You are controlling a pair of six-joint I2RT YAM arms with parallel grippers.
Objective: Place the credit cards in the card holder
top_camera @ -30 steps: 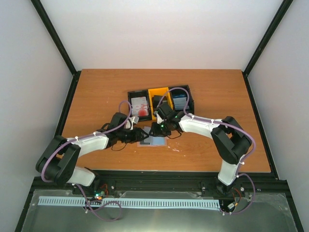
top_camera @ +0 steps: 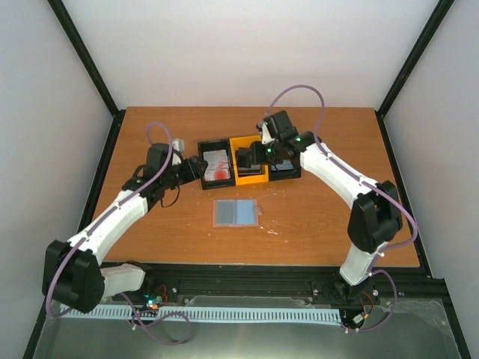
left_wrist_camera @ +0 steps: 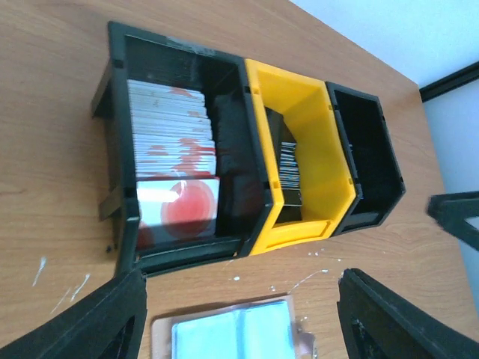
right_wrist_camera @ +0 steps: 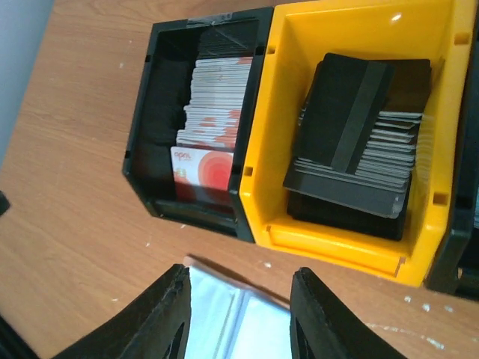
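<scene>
The flat card holder (top_camera: 236,212), with a clear border and two bluish panes, lies on the table; whether a card is inside cannot be told. White-and-red cards (left_wrist_camera: 174,138) stand in the left black bin. Dark cards (right_wrist_camera: 344,134) lean in the yellow bin. In the top view my left gripper (top_camera: 203,166) is beside the left bin; its fingers (left_wrist_camera: 97,321) stand part open, nothing between them. My right gripper (top_camera: 243,157) hangs over the yellow bin, its fingers (right_wrist_camera: 168,310) part open and empty.
The yellow bin (left_wrist_camera: 303,234) is joined between the left black bin (left_wrist_camera: 187,258) and the right black bin (left_wrist_camera: 367,219). Both grippers are apart, the left beside this row and the right above it. Small scratches or bits mark the wood right of the holder. Bare table (top_camera: 165,235) lies around.
Both grippers were at the card holder a second ago. The left has moved back and left; the right has since moved back over the yellow bin. The holder is now uncovered and stays in place.
</scene>
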